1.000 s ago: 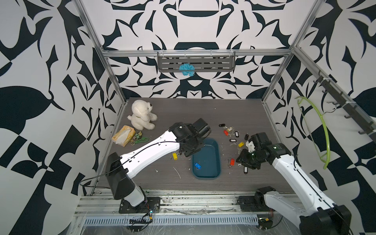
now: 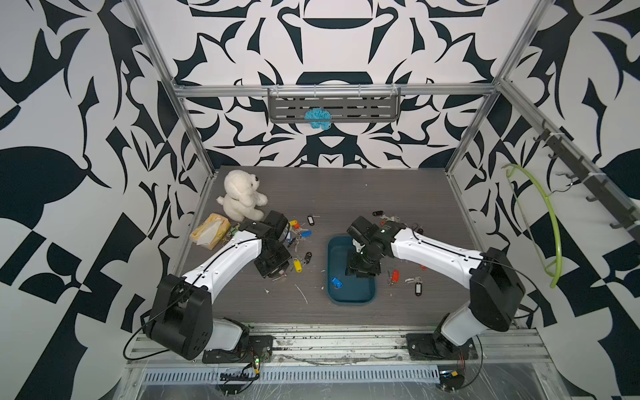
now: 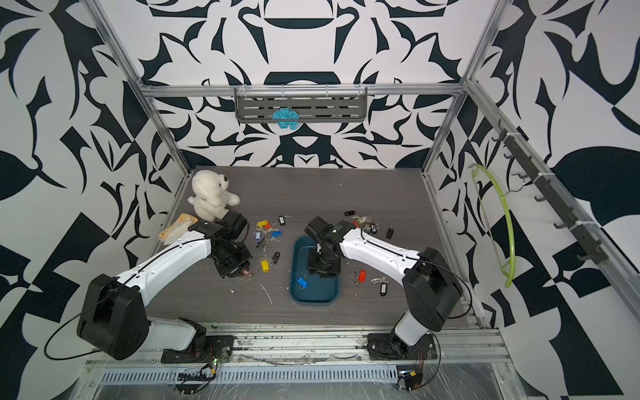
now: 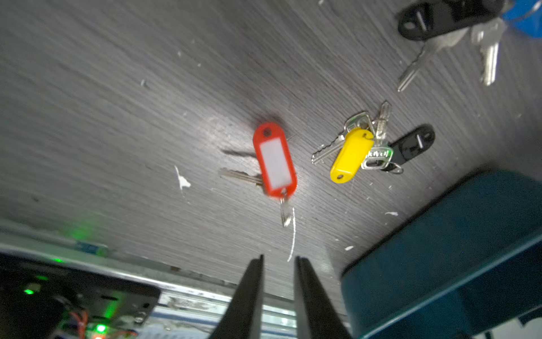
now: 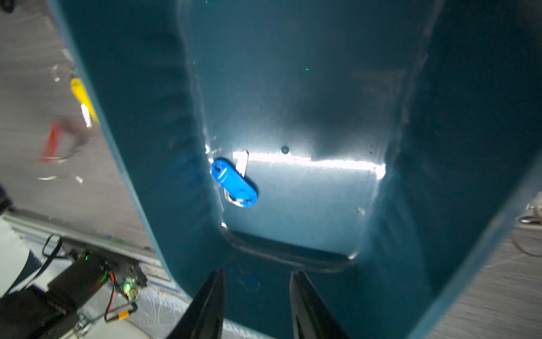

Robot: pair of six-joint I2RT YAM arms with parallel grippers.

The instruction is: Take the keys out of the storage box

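The blue storage box (image 2: 351, 296) stands on the table and holds one visible blue-tagged key (image 5: 234, 183), lying on its floor near one side wall. Over the box is my right gripper, its fingers apart with nothing between them. My left gripper is over the table left of the box, parted and empty. A red-tagged key bunch (image 4: 275, 161) shows below it, clear of its fingertips, falling to the table. Near it lie yellow-tagged keys (image 4: 353, 155) and a black-tagged key (image 4: 413, 148).
Several tagged keys are scattered right of the box, among them a red one (image 2: 394, 275) and a black one (image 2: 418, 288). A white plush bear (image 2: 241, 194) and a tissue pack (image 2: 210, 231) occupy the back left. The table's back middle is clear.
My left arm has swung left, from beside the box to the table on its left. My right arm has moved left from the keys on the right to above the box.
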